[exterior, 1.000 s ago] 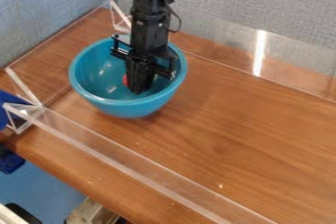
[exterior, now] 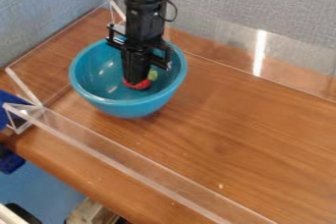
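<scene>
My black gripper (exterior: 137, 69) reaches down into a teal bowl (exterior: 171, 85) standing on the wooden table at the left half of the view. Low in the bowl, beside and partly behind the fingertips, is a small red object with green (exterior: 138, 84), probably a strawberry. The gripper looks shut; whether anything sits between its fingertips is hard to tell, as they overlap the red object.
Clear plastic panels border the wooden table (exterior: 250, 140), with white brackets at the left. Blue items lie beyond the left edge. The right half of the tabletop is clear.
The gripper has shifted slightly left within the bowl, and more of the red and green object now shows. The bowl stays about where it was.
</scene>
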